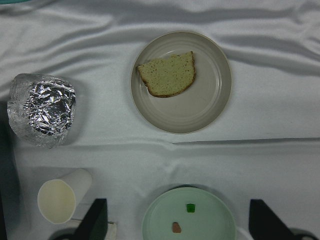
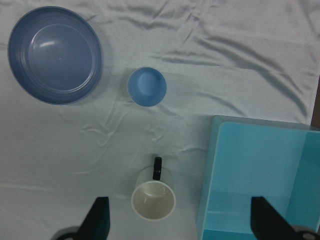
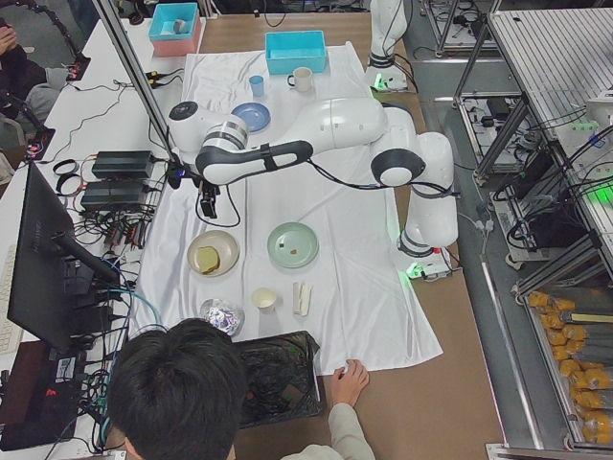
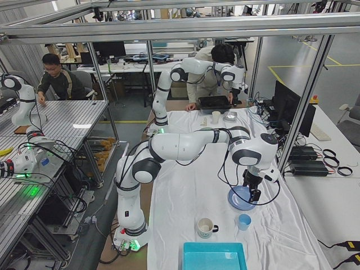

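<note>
My left gripper hangs open over a beige plate (image 1: 180, 115) with a bread slice (image 1: 167, 75), a green plate (image 1: 200, 225) with two small bits, a foil-covered container (image 1: 42, 110) and a cream cup (image 1: 62, 195). Pale strips lie by that cup, partly hidden by a finger. My right gripper stands open above the other end of the cloth, over a blue plate (image 2: 55, 55), a small blue cup (image 2: 146, 86), a white mug (image 2: 152, 200) with a black handle and a turquoise bin (image 2: 257, 170). Nothing shows between either pair of fingers.
A person (image 3: 182, 393) is at the near end beside a black tray (image 3: 278, 379), one hand on the table edge. A monitor (image 3: 43, 278), power units and cables line the side desk. The middle of the white cloth (image 3: 354, 249) is largely clear.
</note>
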